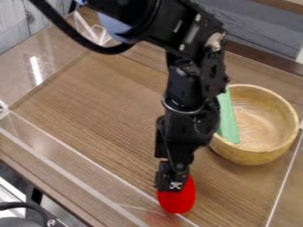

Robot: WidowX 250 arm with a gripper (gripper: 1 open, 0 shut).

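The black gripper [174, 177] reaches down at the lower middle of the camera view, its fingertips at the top of a red object [176, 199] lying on the wooden table [83, 115]. The gripper looks open; whether its fingers touch the red object is hard to tell, as they partly cover it.
A wooden bowl [267, 124] with a light green item [226, 120] in it stands to the right of the arm, partly hidden by it. The left of the table is clear. A dark cable curves at the lower left edge.
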